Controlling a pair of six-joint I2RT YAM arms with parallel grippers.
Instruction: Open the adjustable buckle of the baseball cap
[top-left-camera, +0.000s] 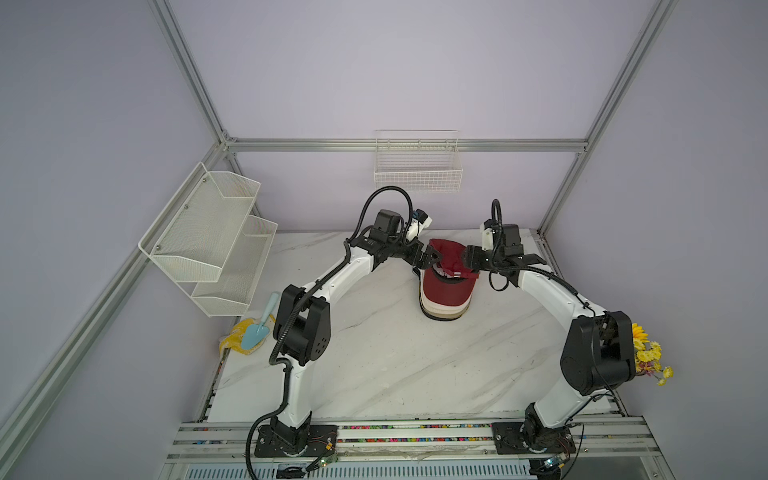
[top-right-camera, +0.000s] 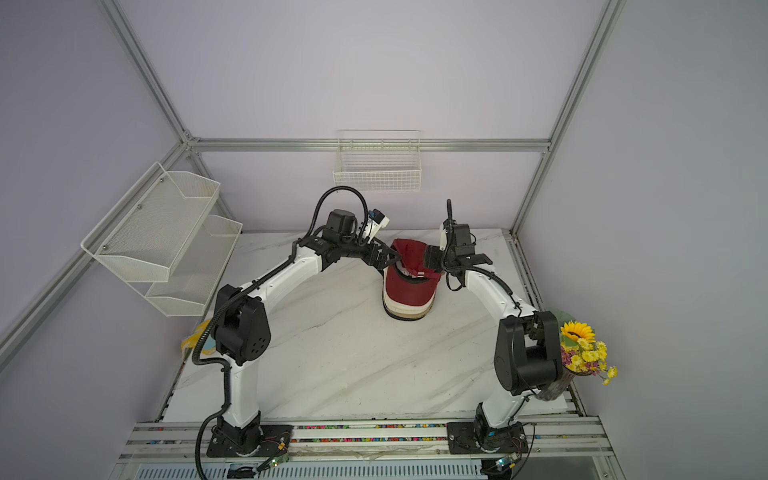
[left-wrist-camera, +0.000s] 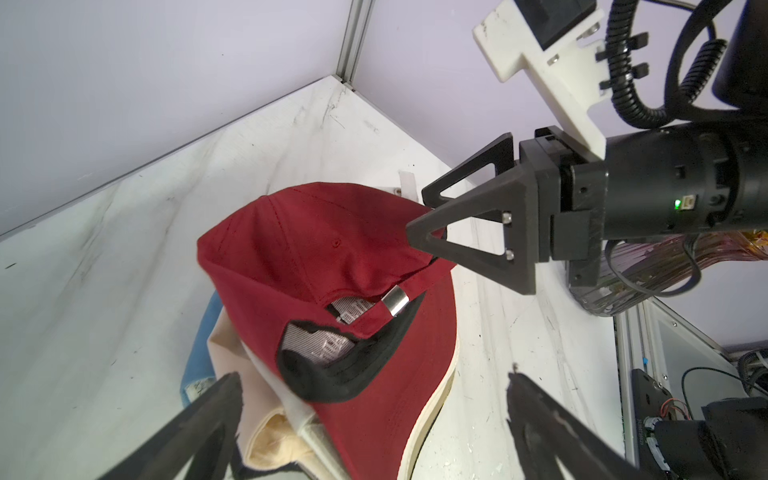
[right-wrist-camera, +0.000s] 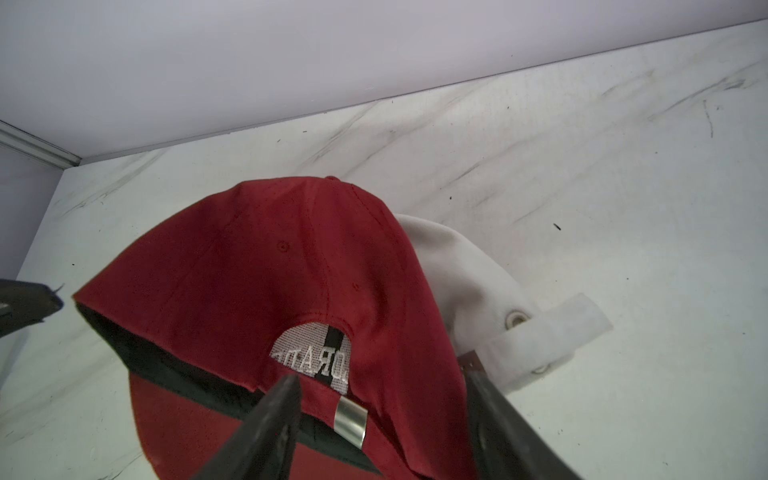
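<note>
A dark red baseball cap (left-wrist-camera: 320, 232) rests on a stack of other caps, its back opening facing the near side. Its strap carries a silver metal buckle, also seen as a buckle (right-wrist-camera: 350, 421) in the right wrist view. My left gripper (top-left-camera: 429, 257) is open at the cap's left side; in its wrist view the cap lies between the widely spread fingers, which appear clear of the strap. My right gripper stands part open at the cap's right side, with red cloth between its fingers. Whether they touch it is unclear.
Under the red cap are white, cream and blue caps, including a white strap (right-wrist-camera: 552, 340). A mesh rack (top-left-camera: 212, 240) stands left, a wire basket (top-left-camera: 417, 164) hangs at the back, and flowers (top-right-camera: 588, 344) stand right. The front table (top-left-camera: 400, 368) is clear.
</note>
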